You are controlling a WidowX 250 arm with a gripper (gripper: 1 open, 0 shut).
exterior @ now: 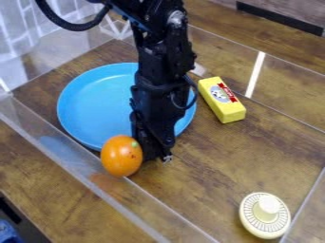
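Note:
The black gripper [150, 142] hangs low at the near edge of the blue plate [89, 100], just right of an orange fruit [121, 158], close against it. Its fingertips are dark and crowded together; I see nothing clearly held between them. The arm covers the middle and right part of the plate.
A yellow box [221, 101] lies right of the plate. A cream round object [264, 215] sits at the front right. A clear wall runs along the left. The wooden surface [216, 166] is bare at the right middle.

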